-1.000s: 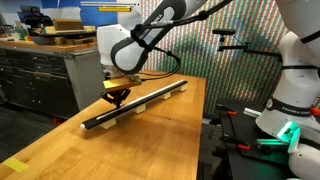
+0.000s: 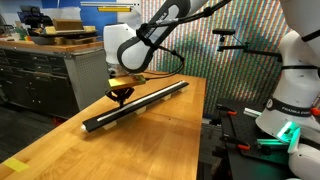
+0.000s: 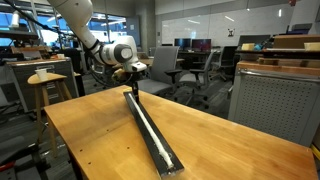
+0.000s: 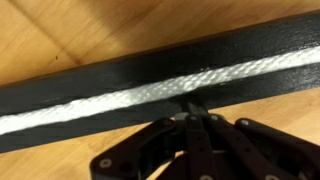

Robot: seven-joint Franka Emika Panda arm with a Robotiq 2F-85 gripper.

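A long black bar [image 2: 98,124] lies on the wooden table, with a white braided rope [image 4: 100,103] running along its middle. In the wrist view, the rope crosses from the left edge to the upper right, lying along the bar. My gripper is shut, its dark fingertips over the bar at the rope's lower edge. Nothing shows clearly between the fingers, and whether they touch the rope is hard to tell. From exterior view 2, the rope [image 3: 153,132] looks nearly straight along the bar, while my arm [image 3: 117,50] reaches over its far end.
Bare wooden table [image 3: 235,140] surrounds the bar on both sides. A second robot arm [image 2: 292,100] stands at the right edge of exterior view 1. A stool [image 3: 50,85] and office chairs [image 3: 195,83] are beyond the table.
My gripper has shifted slightly to the right along the bar in exterior view 1. The second arm looks still.
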